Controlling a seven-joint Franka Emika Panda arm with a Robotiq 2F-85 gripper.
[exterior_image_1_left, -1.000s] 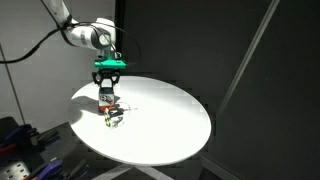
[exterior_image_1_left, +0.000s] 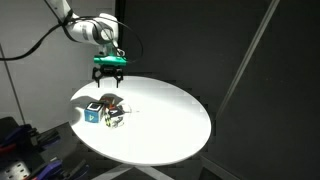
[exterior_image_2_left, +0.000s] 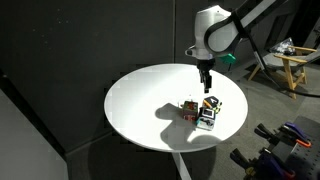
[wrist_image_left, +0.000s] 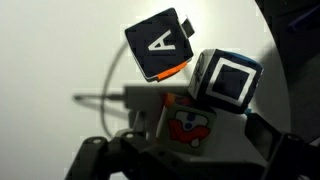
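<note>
Three picture blocks sit close together on the round white table (exterior_image_1_left: 170, 115). In the wrist view, the block with a white letter A (wrist_image_left: 160, 45) lies at the top. The block with a black square frame (wrist_image_left: 226, 82) is tilted at the right, and the block with a red animal face (wrist_image_left: 186, 128) is lowest, between and beneath the fingertips. My gripper is open with nothing held. From outside, the gripper (exterior_image_1_left: 108, 78) points down, clear above the group. A light-blue-sided block (exterior_image_1_left: 94, 113) lies left of the others.
The white table (exterior_image_2_left: 140, 105) is empty across the side away from the arm. The blocks are near its edge on the arm's side. A wooden chair (exterior_image_2_left: 290, 66) stands on the floor beyond the table.
One second ago a block stood above the red one, under the gripper. Compared with about a second ago, a blue-sided block now lies lower and further left. The gripper has hardly moved.
</note>
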